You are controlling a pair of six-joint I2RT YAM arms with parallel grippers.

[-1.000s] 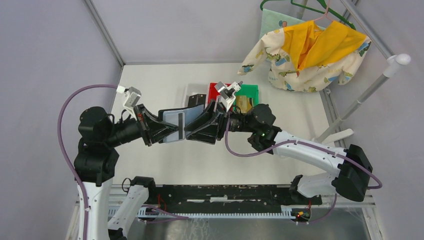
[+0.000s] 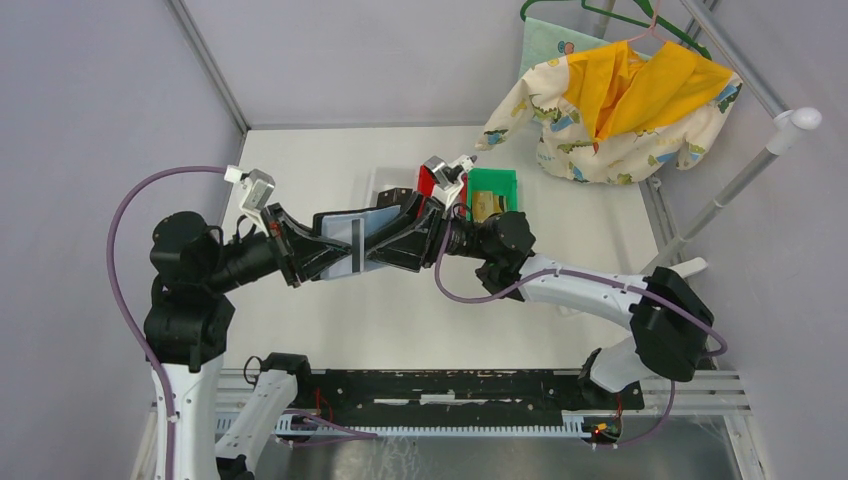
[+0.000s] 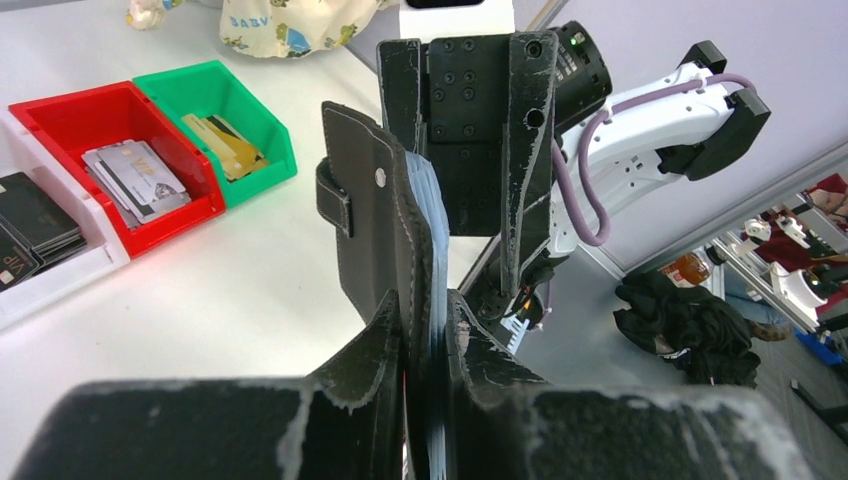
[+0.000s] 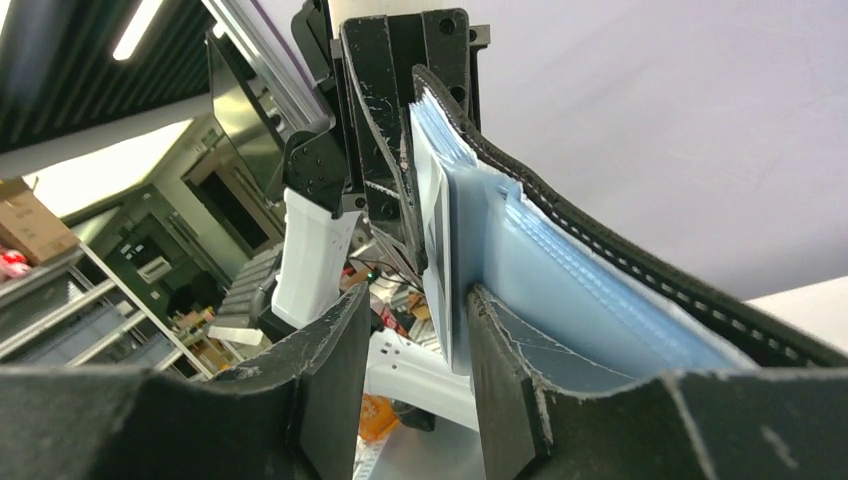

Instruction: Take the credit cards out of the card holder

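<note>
The card holder (image 2: 346,228), with a dark leather cover and bluish clear sleeves, is held up between both arms. My left gripper is shut on its lower part; the strap (image 3: 333,198) sticks out on the cover side. In the right wrist view, my right gripper has its fingers apart, with the free edge of the sleeves (image 4: 458,300) reaching into the gap beside the right-hand finger. Whether a card sits in those sleeves cannot be made out. From above, the right fingers (image 2: 398,246) overlap the holder's right side.
Behind the arms stand joined bins: white with dark cards (image 3: 35,228), red (image 3: 205,212) with silver-grey cards, green (image 3: 284,172) with gold cards. The front of the white table (image 2: 480,335) is clear. Clothes (image 2: 625,110) hang at the back right.
My right arm has shifted to the left, its fingers now further over the holder. The left gripper and holder have moved slightly left.
</note>
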